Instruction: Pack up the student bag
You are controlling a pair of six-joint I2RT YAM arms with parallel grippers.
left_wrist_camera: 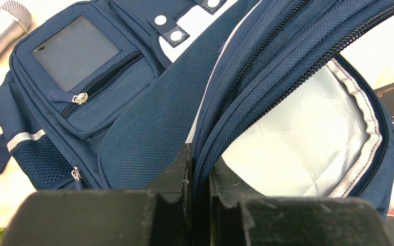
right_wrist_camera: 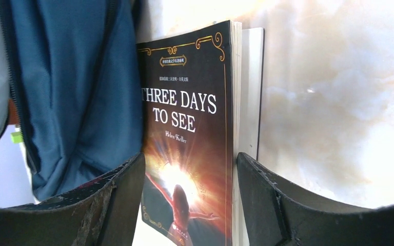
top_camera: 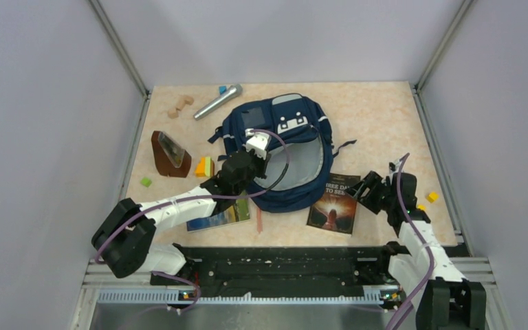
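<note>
The navy backpack (top_camera: 292, 113) lies in the middle of the table, its main pocket open and showing a pale lining (left_wrist_camera: 297, 133). My left gripper is shut on the edge of its zipped flap (left_wrist_camera: 267, 66), which is held up from the pocket. Right of the bag lies the dark book "Three Days to See" (right_wrist_camera: 190, 148). Over its right side my right gripper stands open; one fingertip (right_wrist_camera: 243, 166) is at the book's right edge, the other above the cover. Whether they touch it is unclear.
A picture-covered book (top_camera: 210, 221) lies partly under the left arm, beside a reddish stick (top_camera: 259, 220). A brown framed object (top_camera: 170, 155), a microphone (top_camera: 218, 102) and several blocks lie to the left. Yellow blocks (top_camera: 432, 196) are near the right edge. The back right is clear.
</note>
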